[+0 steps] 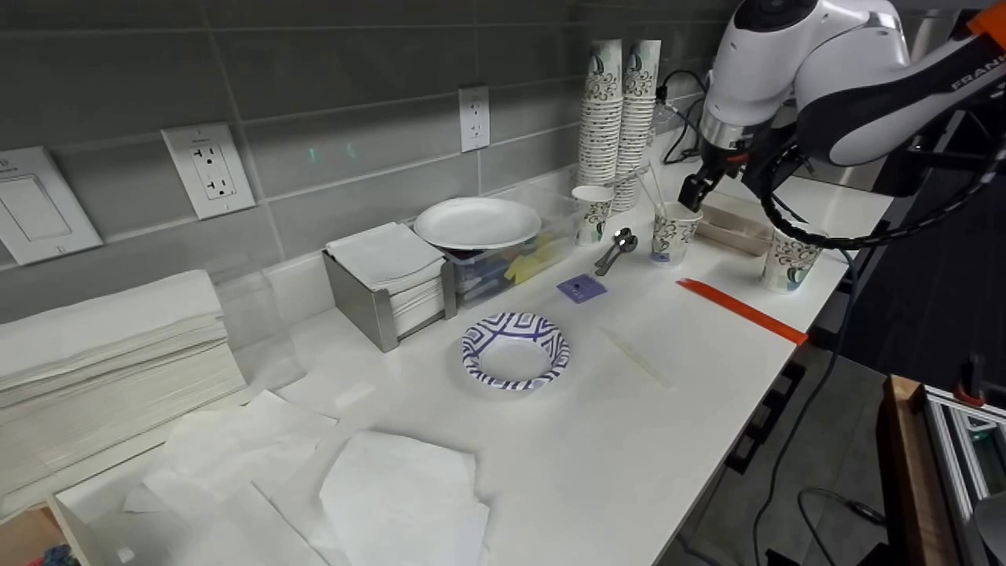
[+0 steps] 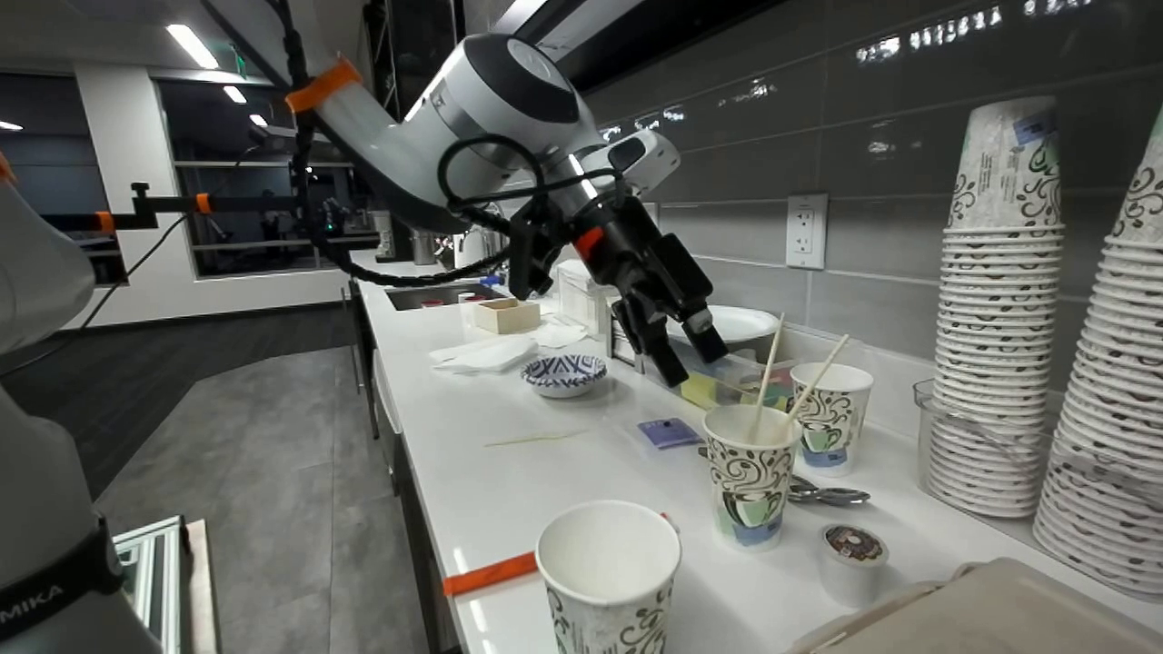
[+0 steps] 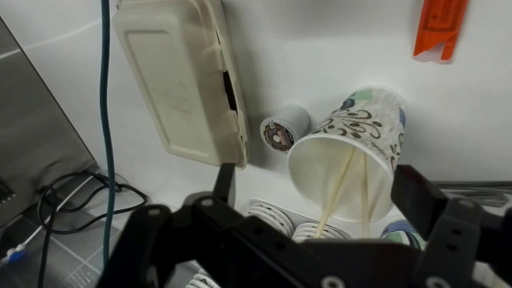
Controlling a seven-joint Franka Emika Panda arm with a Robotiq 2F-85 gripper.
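Note:
In the wrist view, my gripper stands open, its two fingers set wide apart with nothing gripped. Beyond them a patterned paper cup stands on the counter, with two wooden stir sticks leaning inside. A small coffee pod sits beside that cup. From exterior view 2, the gripper is tilted and hangs above the counter, just behind and above the cup with sticks. Another paper cup, empty inside, is closer to that camera.
A closed takeout box lies near the pod. Tall cup stacks rise along the wall. An orange strip, two spoons, a purple packet and a patterned bowl are spread on the counter. Its middle front is largely clear.

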